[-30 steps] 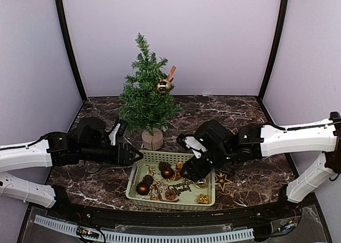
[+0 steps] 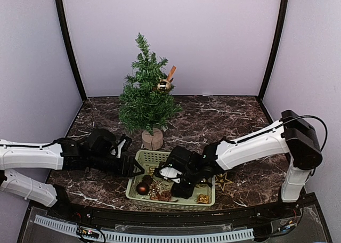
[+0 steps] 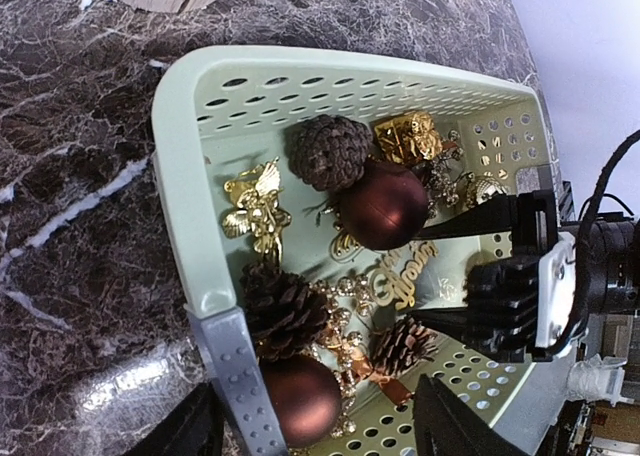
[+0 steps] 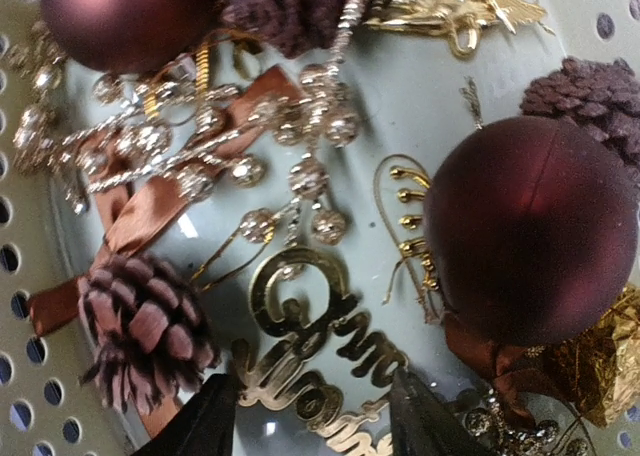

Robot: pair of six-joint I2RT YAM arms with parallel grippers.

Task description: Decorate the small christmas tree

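Observation:
The small green tree [image 2: 144,94] stands at the back of the table with a gold bauble [image 2: 163,86] on it. Below it a pale green basket [image 2: 139,163] holds maroon baubles [image 3: 385,211], pinecones [image 4: 145,326], beaded sprigs, gold figures and boxes. My right gripper is down inside the basket over gold lettering [image 4: 290,306], its fingers apart; whether anything lies between them is unclear. My left gripper is open at the basket's left end, above the contents, with nothing held.
A gold star [image 2: 226,184] lies on the marble table right of the basket. The table is clear behind and beside the tree. Pale walls close the sides and back.
My right gripper has moved left and down into the basket, over the lettering. The left arm has dipped and shifted slightly toward the front.

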